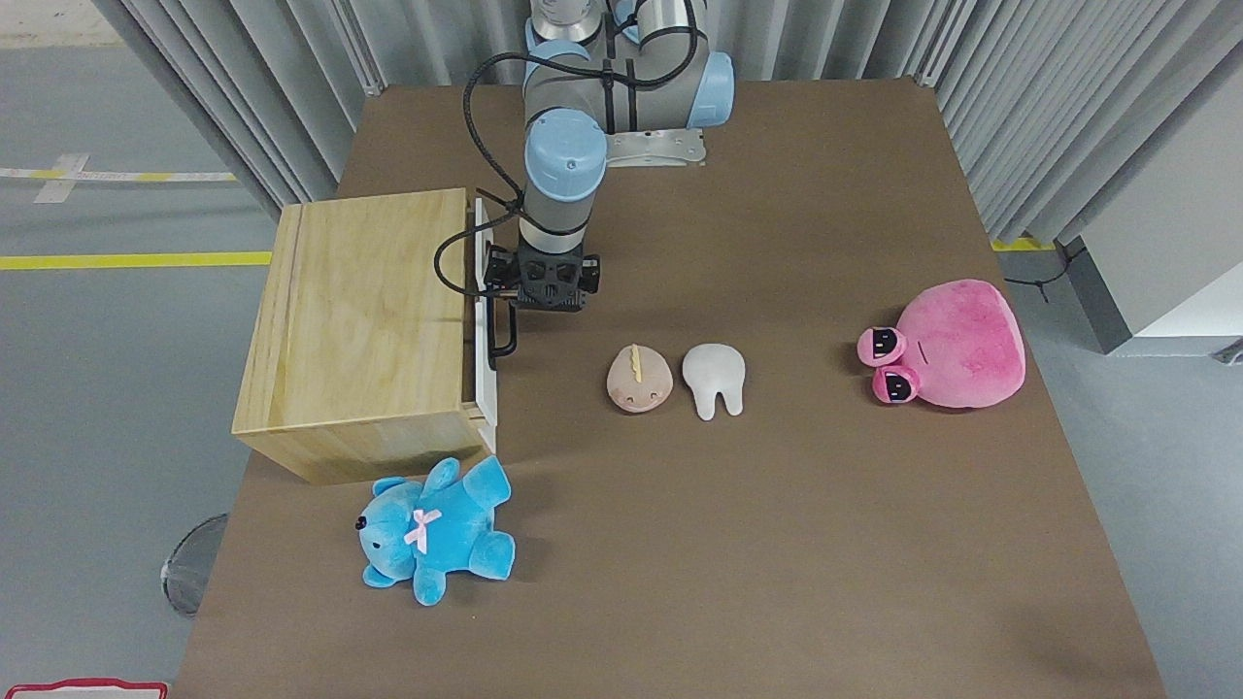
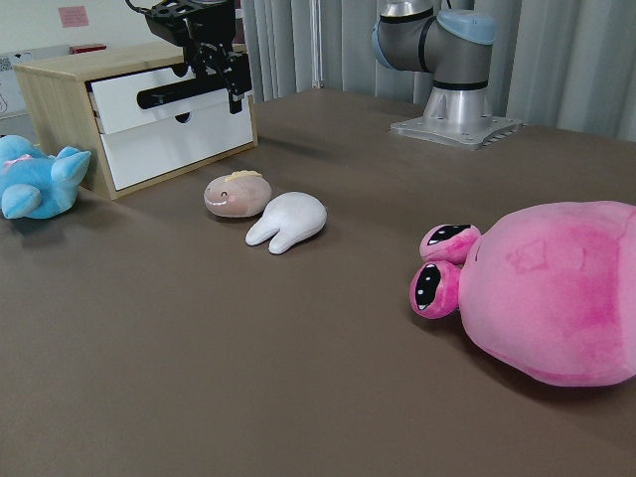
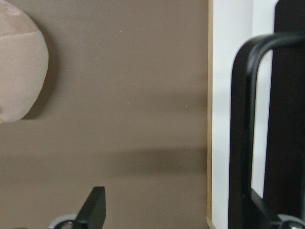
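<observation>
My gripper is at the black handle (image 3: 253, 95) of the wooden cabinet's (image 1: 350, 315) top white drawer (image 2: 129, 109), one finger reaching the handle in the wrist view. The drawer stands slightly out from the cabinet. The other finger shows apart at the lower left of the wrist view. A beige round plush (image 1: 640, 379) and a white tooth plush (image 1: 713, 373) lie on the table right of the cabinet.
A blue teddy bear (image 1: 437, 530) lies by the cabinet's front end. A pink plush (image 1: 950, 344) lies at the right of the table (image 1: 816, 559). The front centre and front right are clear.
</observation>
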